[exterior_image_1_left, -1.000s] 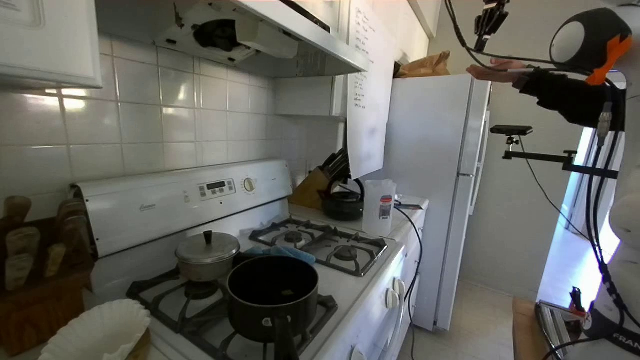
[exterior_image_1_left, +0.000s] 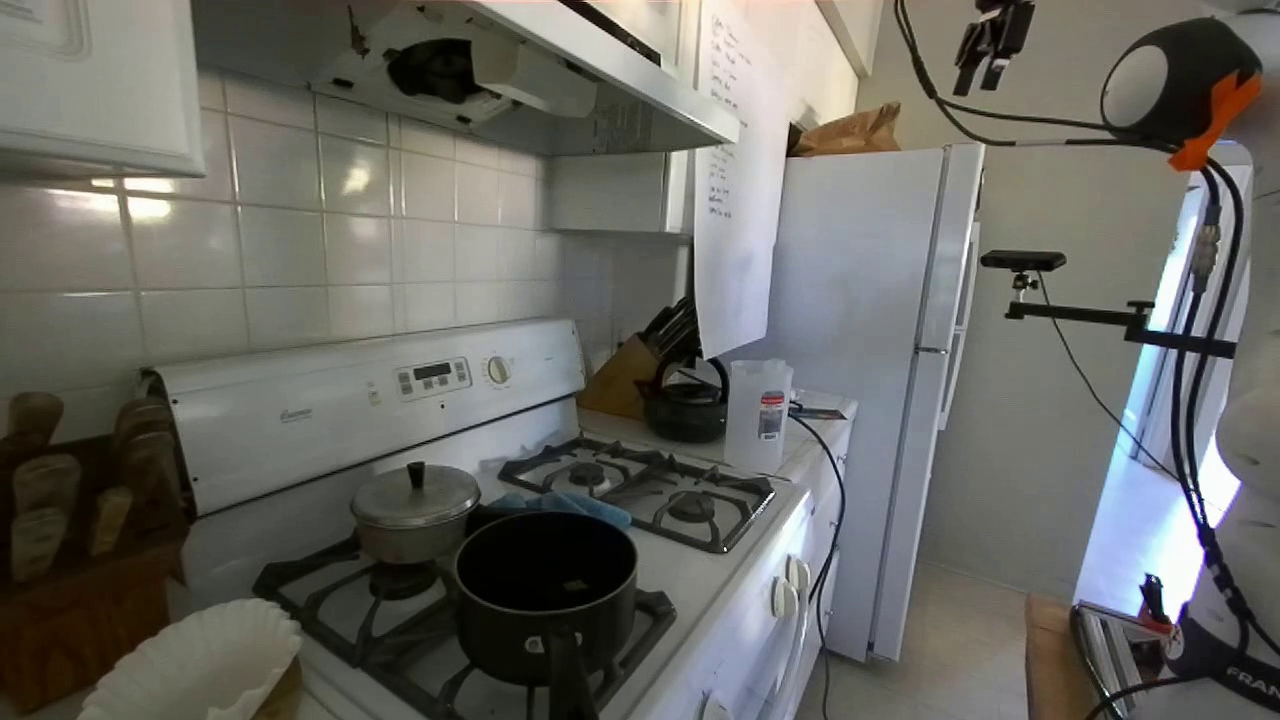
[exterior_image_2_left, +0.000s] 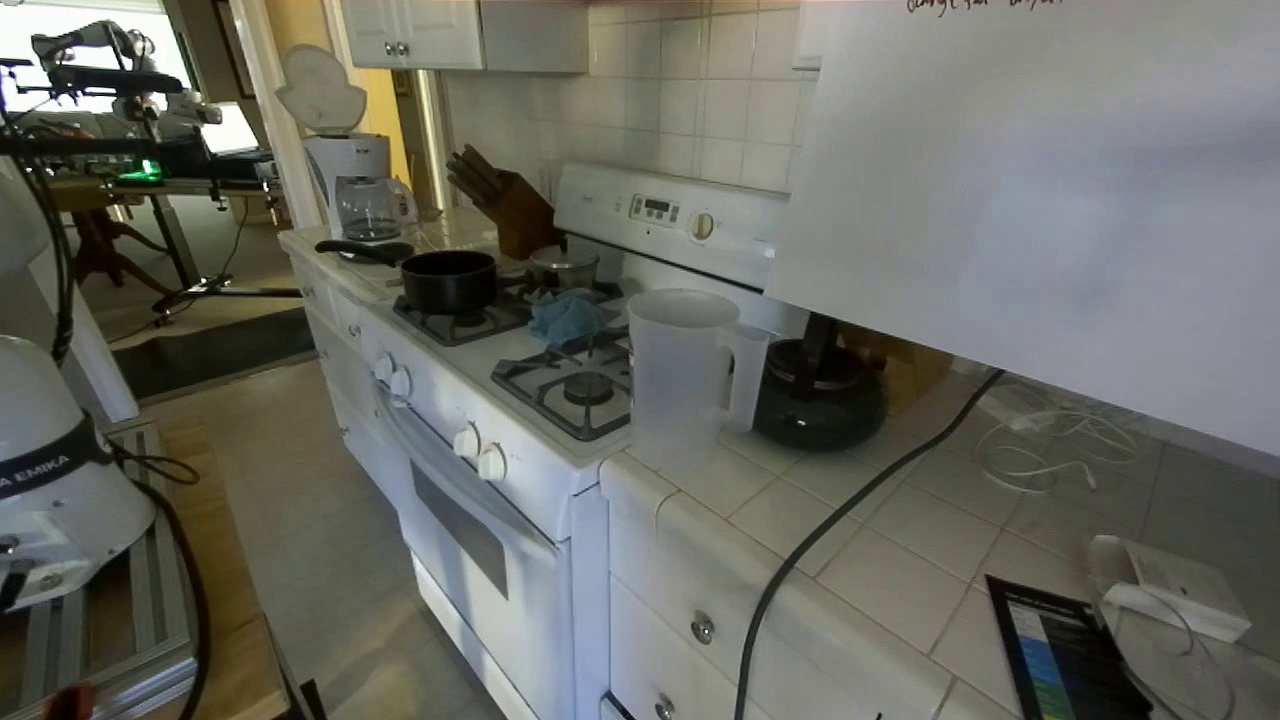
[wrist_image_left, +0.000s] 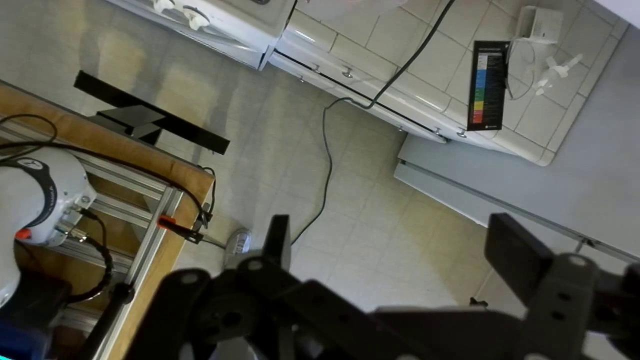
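Note:
High in front of the fridge, at the top of exterior view 1, my gripper (exterior_image_1_left: 978, 91) points downward. In the wrist view its two dark fingers (wrist_image_left: 520, 255) stand wide apart, so it is open, with only floor showing between them. On the stove sit a black pot (exterior_image_1_left: 546, 600), a lidded silver pot (exterior_image_1_left: 414, 510) and a crumpled blue cloth (exterior_image_2_left: 567, 317). The black pot looks empty but for a small pale patch inside. A translucent pitcher (exterior_image_2_left: 678, 384) stands on the counter beside the stove, well away from my gripper.
A dark kettle (exterior_image_2_left: 816, 396) and a knife block (exterior_image_1_left: 624, 370) stand behind the pitcher. A black cable (wrist_image_left: 328, 156) runs from counter to floor. The range hood (exterior_image_1_left: 648, 90) overhangs the stove; the fridge (exterior_image_1_left: 858, 264) is a tall obstacle. Open floor lies between base and counter.
A person's hand and dark sleeve, below my gripper a second ago, are gone from exterior view 1. My gripper has turned slightly, and its fingers now show apart.

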